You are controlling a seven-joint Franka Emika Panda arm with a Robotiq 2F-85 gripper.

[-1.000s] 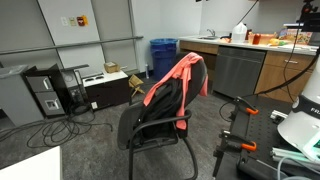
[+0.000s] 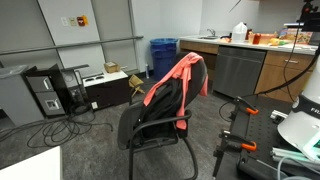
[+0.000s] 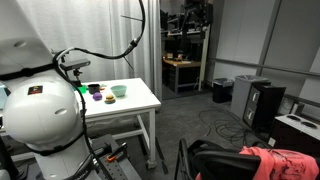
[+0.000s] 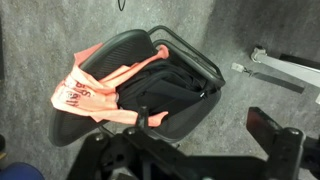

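Note:
A black armchair [image 2: 150, 125] stands on the grey floor. Draped over its backrest is an orange-pink cloth [image 2: 178, 75] with dark lettering; the wrist view shows this cloth [image 4: 88, 95] spread across the backrest, one strip reaching toward the seat. A dark bag or garment [image 4: 160, 88] lies against the chair beside it. My gripper hangs high over the chair, its two dark fingers wide apart at the bottom of the wrist view. Nothing shows between them; they look well clear of the cloth.
A white table [image 3: 125, 103] at the left carries a green bowl [image 3: 119, 86] and small toy-like items. Loose cables [image 2: 72, 130] lie on the floor near a dark cabinet [image 2: 48, 95]. A blue bin [image 2: 163, 55] stands at the back. Floor around the chair is mostly free.
At the top edge of exterior view 1, a thin dark part of the arm has shifted to the right. Chair and cloth have not moved.

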